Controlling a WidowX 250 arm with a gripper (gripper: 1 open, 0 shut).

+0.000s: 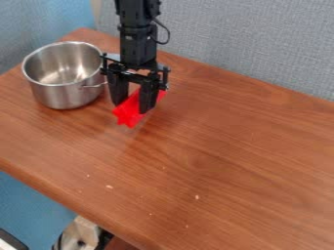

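My black gripper [133, 96] hangs over the back left of the wooden table, shut on a red object [128, 116] that shows below and between its fingers. The red object's full shape is partly hidden by the fingers. Just left of the gripper stands a steel pot [62, 92] with a wire handle on its near right side. Whether the red object rests on the table or is slightly raised is hard to tell.
The wooden table [222, 166] is clear across its right and front. A grey textured wall [255, 44] runs behind it. Past the left edge is a blue area, with a partly visible object at the bottom left.
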